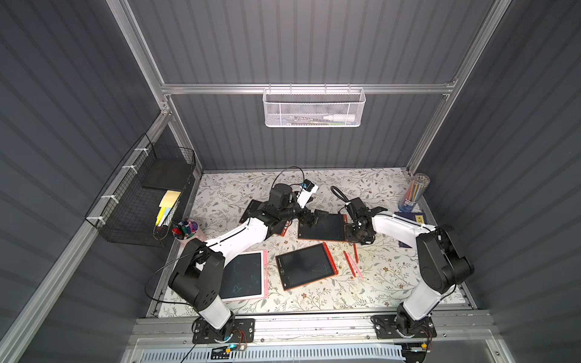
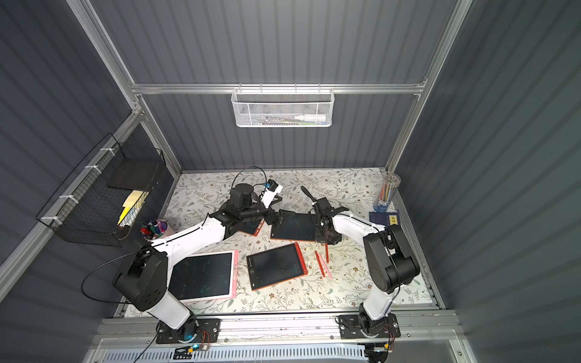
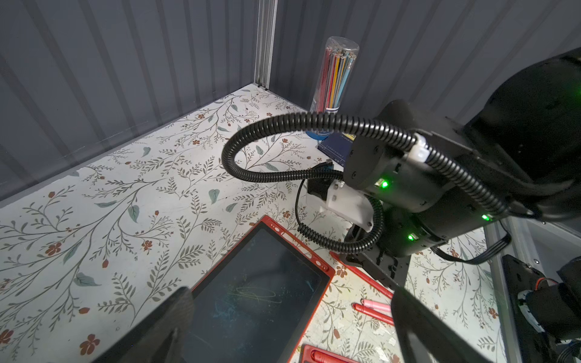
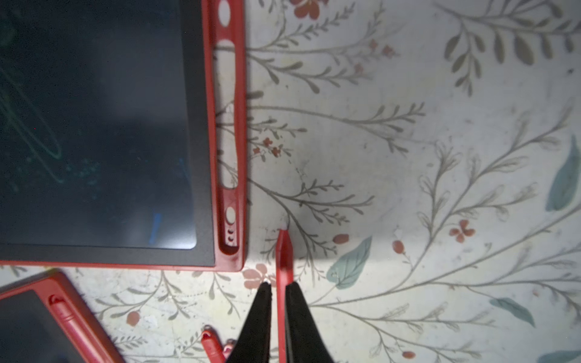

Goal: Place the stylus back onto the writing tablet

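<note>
A red stylus (image 4: 283, 254) lies on the table just outside the lower right corner of the red-framed tablet (image 4: 121, 133), whose side holder is empty. My right gripper hangs over that stylus, its fingertips close together; whether they touch it is unclear. Another red stylus (image 4: 213, 345) and a pink one (image 3: 376, 304) lie nearby. My left gripper is open and empty, raised over the middle-left back of the table, with its fingers blurred at the wrist view's lower edges.
More tablets lie at front middle (image 1: 302, 266), front left (image 1: 242, 275) and back left. A pencil tube (image 1: 414, 192) stands on the right by a dark blue book (image 2: 384, 219), a pen cup (image 1: 184, 228) at left. The back of the table is otherwise clear.
</note>
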